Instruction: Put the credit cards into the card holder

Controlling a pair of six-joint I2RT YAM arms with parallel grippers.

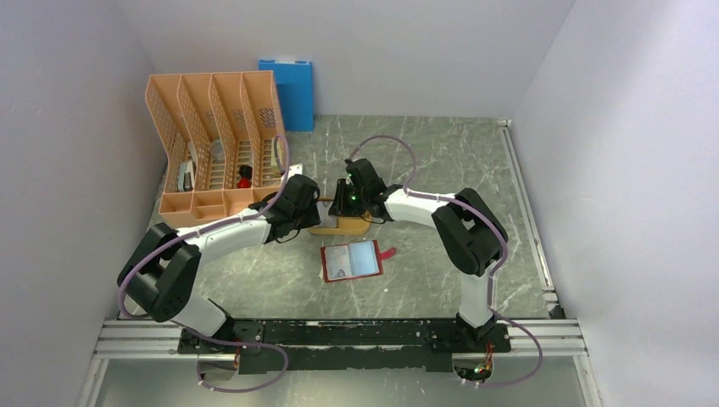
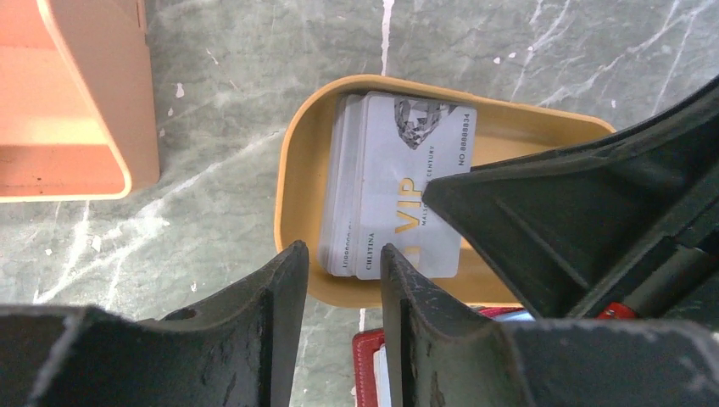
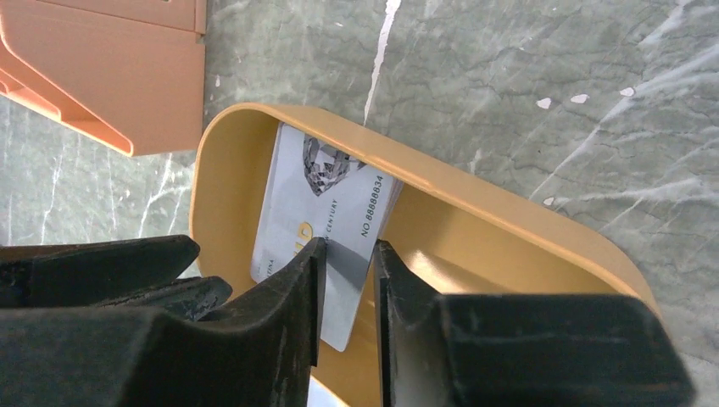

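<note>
In the left wrist view a small stack of silver VIP cards [image 2: 398,186] rests in the left end of a tan box [image 2: 288,178]. My left gripper is part open, its fingertips over the box's near left end beside the cards. My right gripper has its fingertips down in the box at the cards' edge; whether a card is between them I cannot tell. The card holder [image 1: 351,260], a red-edged booklet with clear sleeves, lies open in front of the box in the top view.
A peach organizer [image 1: 216,195] with several compartments stands at back left, a blue board [image 1: 288,89] behind it. The table's right part [image 1: 458,153] is clear.
</note>
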